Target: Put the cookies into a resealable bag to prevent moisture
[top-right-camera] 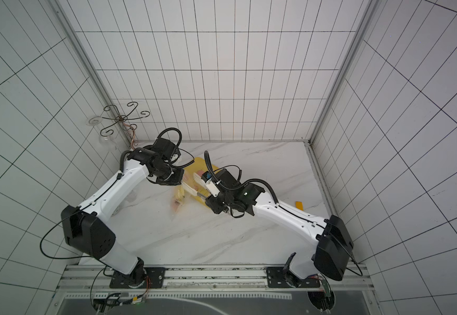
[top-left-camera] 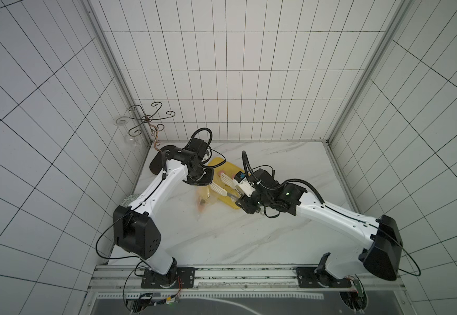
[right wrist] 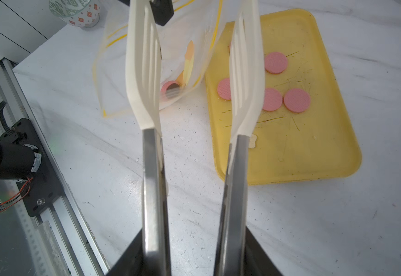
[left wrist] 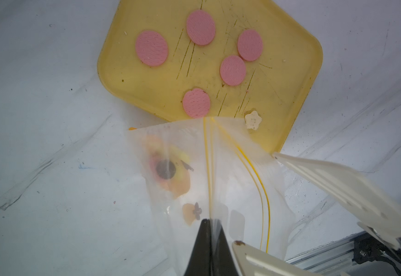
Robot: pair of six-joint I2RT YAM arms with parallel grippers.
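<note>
A clear resealable bag (left wrist: 172, 230) with yellow seal lines hangs from my left gripper, which is shut on it at the lines. Coloured shapes show through the plastic; whether they lie inside or beneath cannot be told. Several round pink cookies (right wrist: 296, 99) and a small pale one (left wrist: 253, 119) lie on the yellow tray (right wrist: 329, 151). My right gripper is open, one of its long cream paddle fingers over the bag's edge and one over the tray, to the right of the left gripper.
A patterned cup (right wrist: 81, 10) stands beyond the bag near the left wall. An orange item (top-right-camera: 298, 205) lies at the right of the counter. The front and back right of the counter are clear.
</note>
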